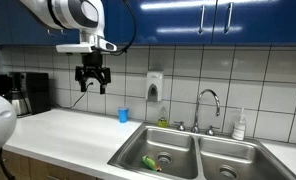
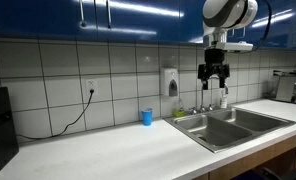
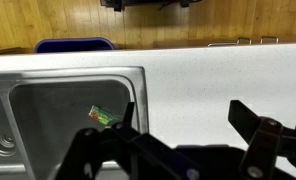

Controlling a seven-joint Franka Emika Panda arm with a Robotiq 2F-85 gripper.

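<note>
Above the white counter, my gripper (image 1: 93,82) points down with clear space beneath it. Its dark fingers stand wide apart in the wrist view, and only bare counter shows between them, so the gripper is open. A small green item (image 3: 105,116) lies on the floor of the left sink basin, close to the basin's counter-side wall; it is also visible from outside as a green object (image 1: 150,162). What exactly it is cannot be made out. At the back of the counter stands a blue cup (image 2: 146,117).
The double metal sink (image 1: 198,157) has a tall faucet (image 1: 197,110) behind it. Soap bottles (image 1: 240,125) stand along the back, under a wall dispenser (image 1: 155,86). A coffee maker (image 1: 31,92) is at the far left. Blue cabinets (image 2: 128,20) hang overhead. Much of the counter is clear.
</note>
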